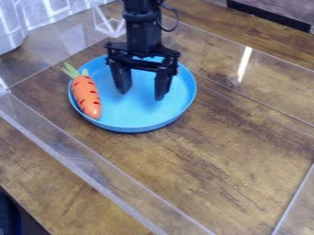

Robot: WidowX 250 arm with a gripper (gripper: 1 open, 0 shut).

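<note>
My black gripper (142,79) hangs from the top of the camera view over a round blue plate (135,115), its two fingers spread apart above the plate's middle with nothing visible between them. An orange toy carrot (86,94) with green leaves lies on the left side of the plate, apart from the gripper.
The wooden table (221,174) is bare to the right and in front of the plate. A clear plastic edge runs along the left, and a crumpled silvery material sits at the top left corner.
</note>
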